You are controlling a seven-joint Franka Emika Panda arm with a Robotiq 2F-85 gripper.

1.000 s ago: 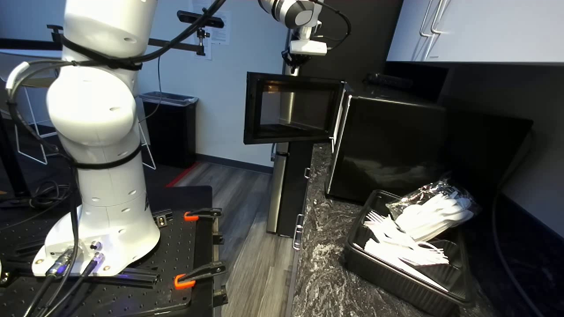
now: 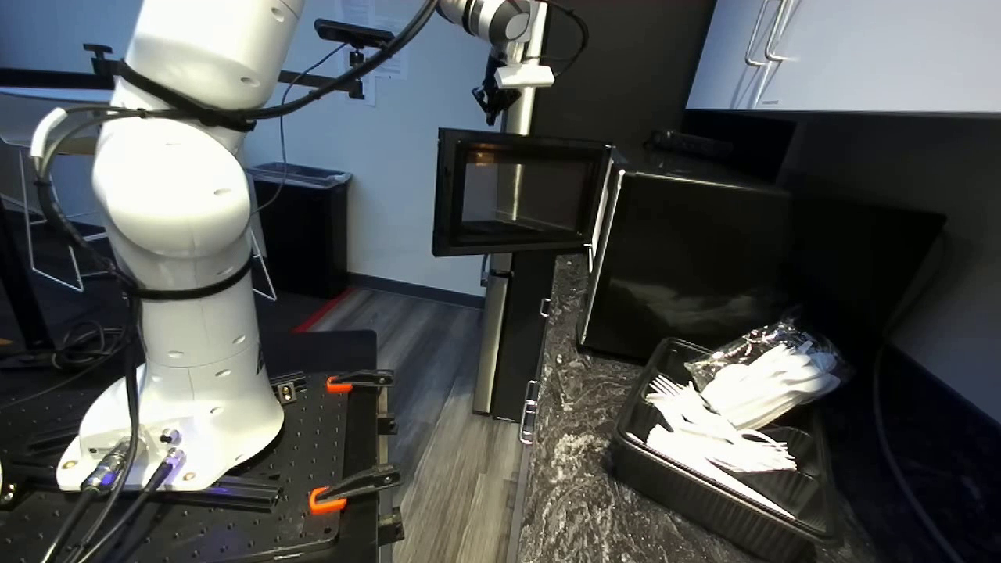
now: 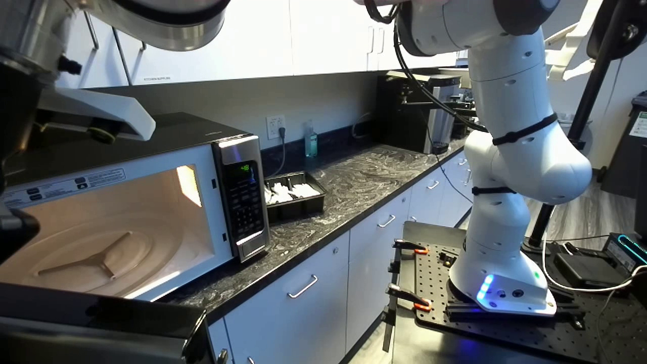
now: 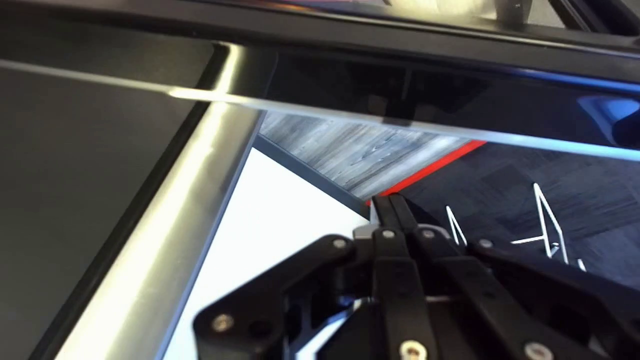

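Observation:
The microwave [image 3: 200, 127] stands on the counter with its door [image 2: 448, 192] swung wide open, and its lit cavity [image 3: 145, 224] shows the bare turntable support [image 3: 97, 261]. My gripper [image 2: 492, 117] is up by the top edge of the open door, apart from it in exterior view 1. In the wrist view the gripper points down with its fingers together and nothing showing between them. The door's dark top edge [image 4: 420, 90] crosses the upper part of that view, beyond the fingertips.
A black tray [image 2: 694, 497] of white plastic cutlery sits beside the microwave. Wall cabinets [image 2: 854, 56] hang above the counter. Behind the door rises a fridge with a metal handle [image 4: 162, 222]. Open floor [image 2: 441, 375] lies between robot table and counter.
In exterior view 1 my gripper has moved left along the door's top edge, nearly level, toward its free end. The door has not visibly moved.

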